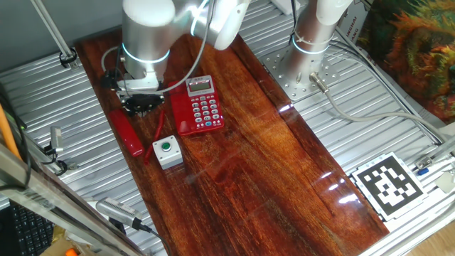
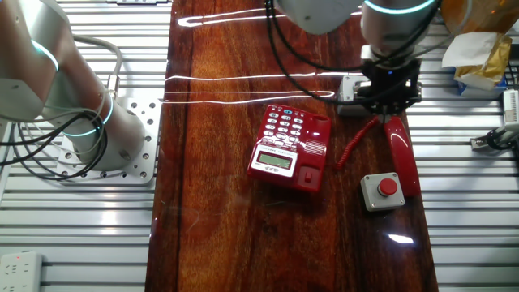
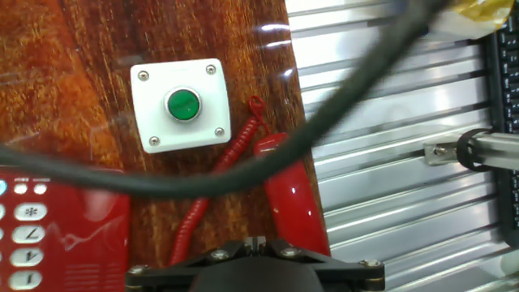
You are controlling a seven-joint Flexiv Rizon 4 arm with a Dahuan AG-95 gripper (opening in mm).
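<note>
My gripper looks shut in the wrist view, its fingertips together and nothing visible between them. It hangs above the table's edge side, over the red handset (image 3: pixel 293 199), with no clear contact showing. The red telephone (image 1: pixel 199 110) lies to one side, handset off its base and linked by a coiled cord (image 3: pixel 195 215). A white box with a green button (image 3: pixel 182 105) stands ahead of the gripper. In exterior view 2, a box with a red button (image 2: pixel 381 191) sits by the handset; the gripper (image 1: pixel 143 112) and arm hide it in exterior view 1.
The glossy wooden tabletop (image 1: pixel 263 171) is largely clear toward the front and right. Metal slats (image 3: pixel 389 186) border it, with a clamp-like fixture (image 3: pixel 486 150) beyond. A black-and-white marker board (image 1: pixel 387 185) lies off the right edge. A dark cable crosses the wrist view.
</note>
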